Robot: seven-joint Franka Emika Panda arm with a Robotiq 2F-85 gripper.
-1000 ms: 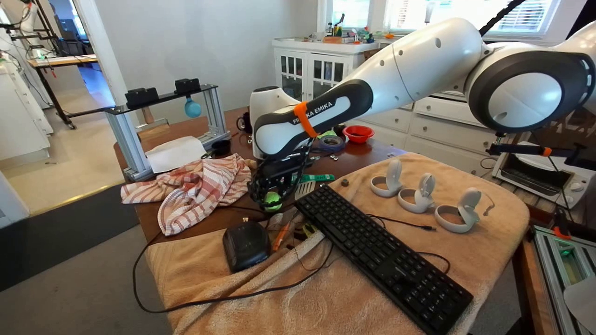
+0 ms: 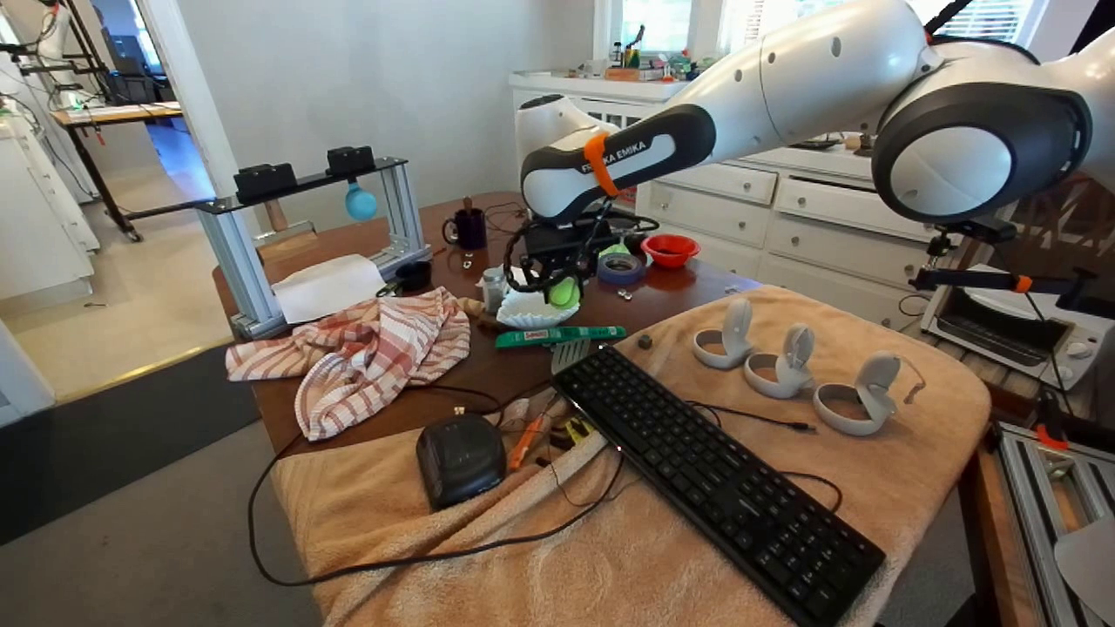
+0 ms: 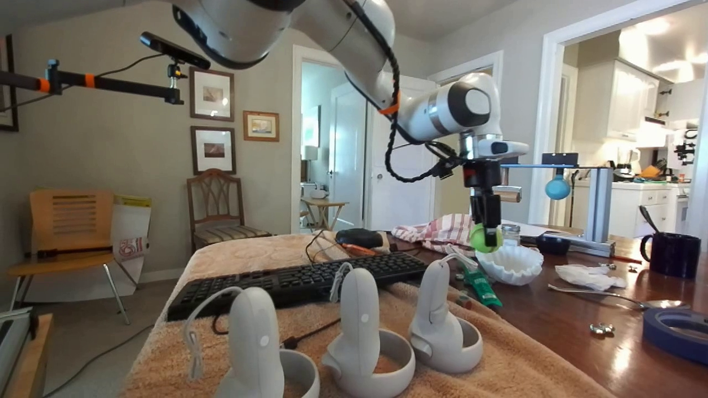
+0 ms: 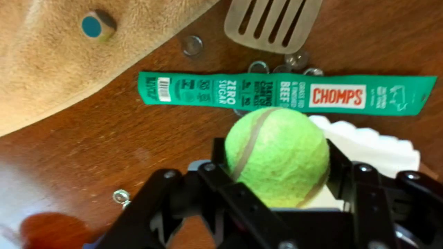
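Observation:
A yellow-green tennis ball (image 4: 278, 155) is clamped between the black fingers of my gripper. In exterior view 2 the ball (image 3: 485, 237) hangs from the gripper (image 3: 489, 233) near the rim of a white scalloped bowl (image 3: 514, 265). The wrist view shows part of that bowl (image 4: 369, 145) behind and to the right of the ball, with the rest covered by the ball and fingers. From exterior view 1, the ball (image 2: 564, 293) appears above the bowl (image 2: 530, 310). Whether ball and bowl touch, I cannot tell.
A green Chomps packet (image 4: 265, 93) and a slotted spatula (image 4: 274, 22) lie close by. A keyboard (image 2: 721, 481), several white controllers (image 2: 779, 366) and a striped cloth (image 2: 387, 350) surround the spot. A red bowl (image 2: 670, 249) and blue tape (image 2: 621, 270) sit farther back.
My gripper has carried the ball up and away from the table's near side, from beside the striped cloth to the bowl. The packet and bowl are now less hidden by the arm.

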